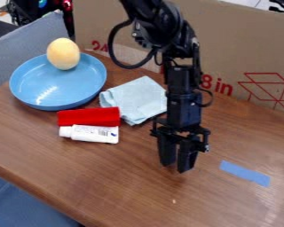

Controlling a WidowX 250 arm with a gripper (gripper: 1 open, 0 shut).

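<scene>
My black gripper (pixel 180 156) is low over the bare middle of the wooden table, its fingertips pointing down; whether they are apart is hard to see. To its left lie a red block (pixel 88 117) and a white tube (pixel 88 134) with a white cap. A folded pale cloth (pixel 130 99) lies behind them. A yellow egg-shaped object (pixel 63 54) stands at the back of a blue plate (pixel 54 86).
A cardboard box (pixel 254 62) stands along the back. A blue tape strip (pixel 244 174) is on the table at right. A blue surface (pixel 17 204) shows at lower left. The front table area is clear.
</scene>
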